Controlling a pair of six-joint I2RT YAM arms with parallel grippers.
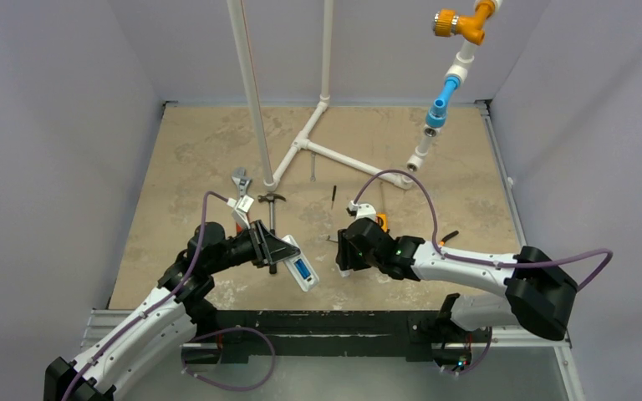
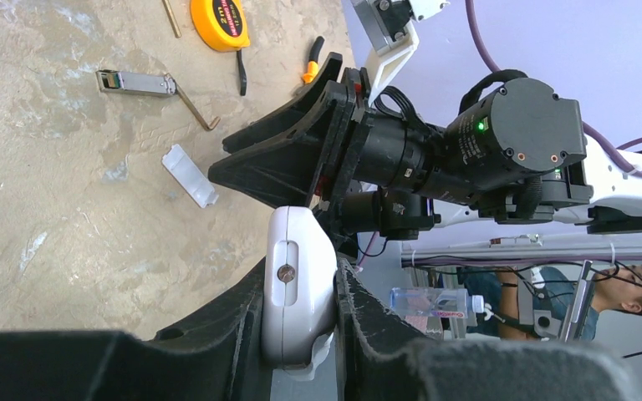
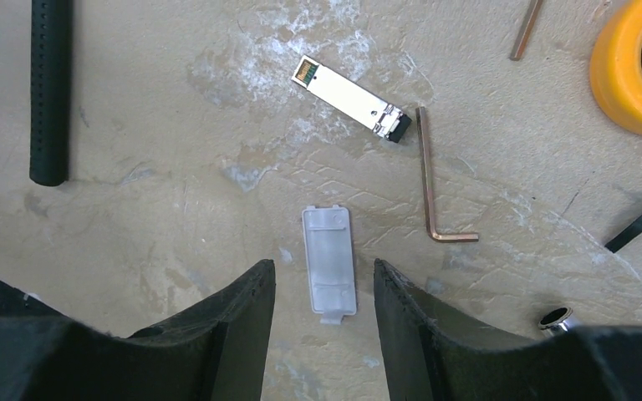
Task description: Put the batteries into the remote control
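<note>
The white remote control (image 1: pixel 310 282) is held above the table by my left gripper, which is shut on one end of it. Blue batteries (image 1: pixel 303 268) show in its uncovered back, though how they sit is too small to tell. On the table lies the pale battery cover (image 3: pixel 330 261), flat and lengthwise below my right gripper. That gripper is open, its fingertips on either side of the cover's lower half in the right wrist view and nothing between them. The left wrist view has the right fingers (image 2: pixel 259 173) raised above the table, apart from the cover.
Around the cover lie a metal module (image 3: pixel 347 96), a hex key (image 3: pixel 429 180) and a yellow tape measure (image 3: pixel 635 75). A hammer handle (image 3: pixel 50 100) is off to the left. White pipes (image 1: pixel 301 144) stand at the back. Bare table surrounds the cover.
</note>
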